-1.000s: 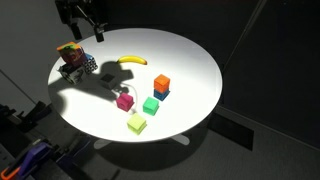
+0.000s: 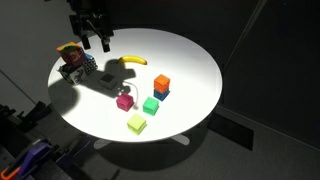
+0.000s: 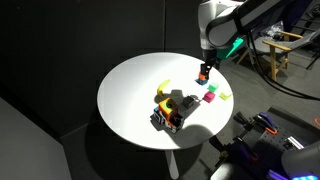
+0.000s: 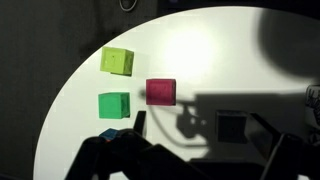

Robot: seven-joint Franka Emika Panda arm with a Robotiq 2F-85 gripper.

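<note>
My gripper (image 2: 96, 46) hangs above the far left part of the round white table in exterior view 1. Its two fingers stand well apart with nothing between them. In the wrist view, the open gripper frames a dark block (image 4: 231, 126) lying on the table below, nearer the right finger. A magenta block (image 4: 160, 92), a green block (image 4: 114, 105) and a yellow-green block (image 4: 117, 61) rest loose on the tabletop. An orange block (image 2: 162, 82) sits on a blue block (image 2: 161, 95). The left finger partly hides the blue block (image 4: 108, 134).
A yellow banana (image 2: 132, 59) lies toward the back of the table (image 2: 190, 60). Near the left edge in exterior view 1 stands a dark container (image 2: 75, 70) with colourful items. The right part of the tabletop there is bare.
In exterior view 1 the gripper has shifted a little to the right and slightly lower in the picture. Its fingers remain apart. The blocks, banana and container have not moved.
</note>
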